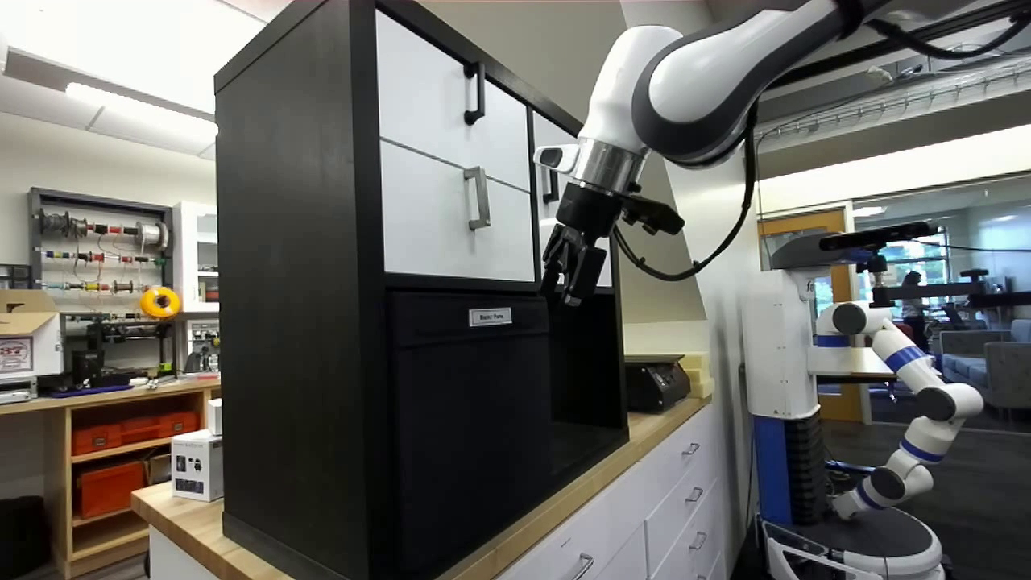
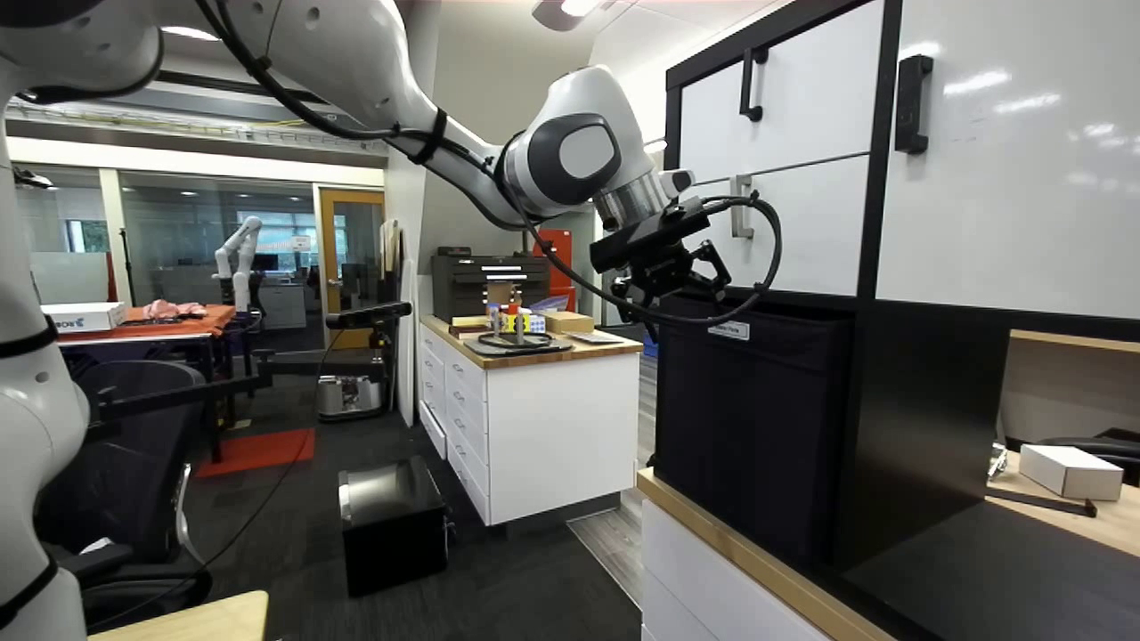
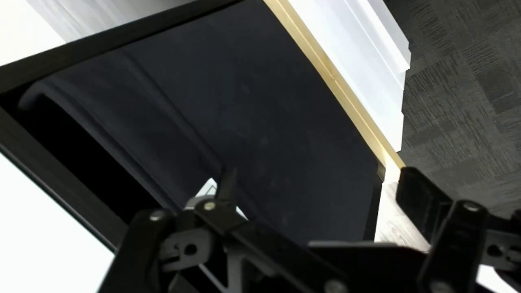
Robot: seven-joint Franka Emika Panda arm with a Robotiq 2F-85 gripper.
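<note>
My gripper (image 1: 562,280) is open and empty, tilted toward the cabinet front. In the wrist view its fingers (image 3: 415,205) stand wide apart before a black fabric bin (image 3: 293,97). That bin (image 1: 474,416) fills the lower left compartment and has a white label (image 1: 490,317) near its top edge. One finger partly hides the label (image 3: 207,188) in the wrist view. Exterior view 2 shows the gripper (image 2: 673,283) close to the bin's top edge; whether it touches cannot be told. White cabinet doors (image 1: 445,213) above the bin are closed.
A grey handle (image 1: 478,198) and a black handle (image 1: 474,93) jut from the white doors. Beside the bin is an open dark compartment (image 1: 587,377). A wooden counter (image 2: 737,555) runs below. A black scale-like device (image 1: 657,383) stands beyond the cabinet.
</note>
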